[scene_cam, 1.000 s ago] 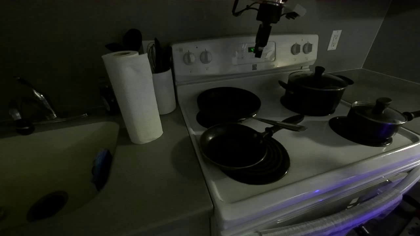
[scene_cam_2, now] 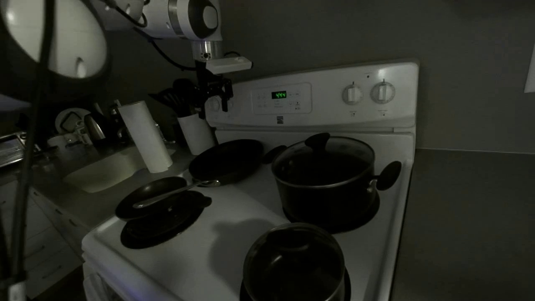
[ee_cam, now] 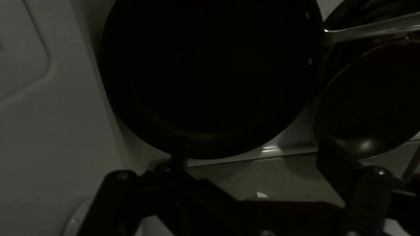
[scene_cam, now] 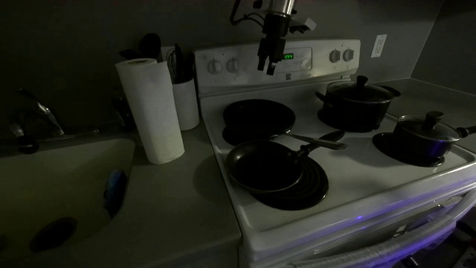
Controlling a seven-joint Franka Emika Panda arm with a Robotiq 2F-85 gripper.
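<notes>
In exterior view 1 my gripper (scene_cam: 266, 73) hangs open in front of the stove's back panel, fingers pointing down and nothing between them. Below it on the back left burner lies a large dark frying pan (scene_cam: 259, 116). A smaller frying pan (scene_cam: 263, 166) overlaps its front side and sits tilted on the front left burner. The wrist view looks down on the large pan (ee_cam: 212, 78), with the two fingers (ee_cam: 338, 167) spread wide below its rim. The small pan (ee_cam: 370, 102) shows at the right there.
A lidded pot (scene_cam: 357, 105) and a lidded saucepan (scene_cam: 426, 136) stand on the right burners. Left of the stove are a paper towel roll (scene_cam: 151, 111) and a white utensil holder (scene_cam: 186, 105). The sink (scene_cam: 67, 178) lies farther left.
My gripper has moved left along the back panel and slightly lower, and has turned so that both fingers show apart. The pans and pots have not moved.
</notes>
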